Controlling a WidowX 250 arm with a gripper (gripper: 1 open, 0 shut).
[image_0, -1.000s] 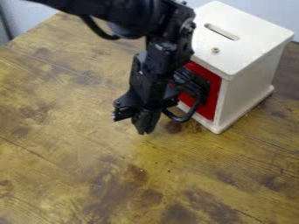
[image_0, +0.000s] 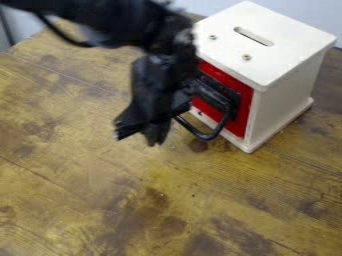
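Observation:
A white wooden box (image_0: 287, 80) with a slot and two screws on top stands at the upper right; its red front (image_0: 235, 124) carries a black latch with a curved black handle reaching down and left. My black gripper (image_0: 134, 130) hangs just left of that front, fingers pointing down over the table, shut, with nothing visible between them. It is motion-blurred, and whether it touches the handle is unclear.
The wooden table (image_0: 94, 200) is clear to the left and in front of the box. A pale wall shows behind the table's back edge.
The arm has swung to the left and the gripper has moved slightly left and up, uncovering more of the box's top and red front. The box has stayed in place.

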